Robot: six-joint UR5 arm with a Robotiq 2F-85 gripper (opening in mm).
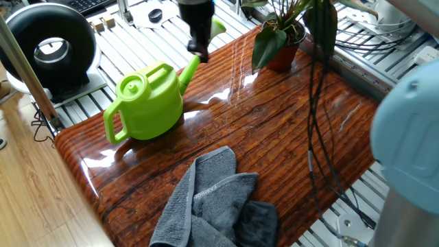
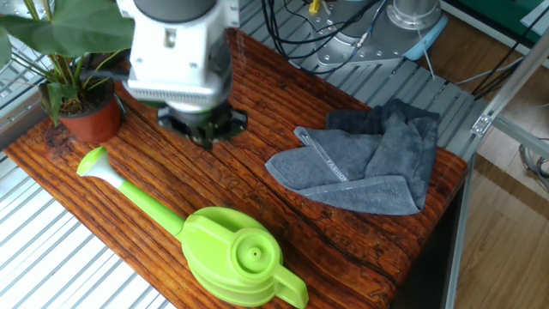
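Note:
A bright green watering can [image 1: 147,103] stands upright on the brown wooden table [image 1: 274,130]; its long spout reaches towards the potted plant [image 1: 282,55]. My gripper [image 1: 198,53] hangs by the spout in exterior view 1, covering part of it. In exterior view 2 the gripper [image 2: 204,137] appears apart from the watering can [image 2: 236,257], over bare wood between the spout and the towel. Its black fingers are dark and blurred, so their opening cannot be made out. No object shows in its grasp.
A crumpled grey towel [image 2: 360,163] lies across the table from the can. The plant's red pot [image 2: 93,120] stands at the table's edge near the spout's head. Black cables [image 1: 314,130] hang from the arm. The wood between can and towel is clear.

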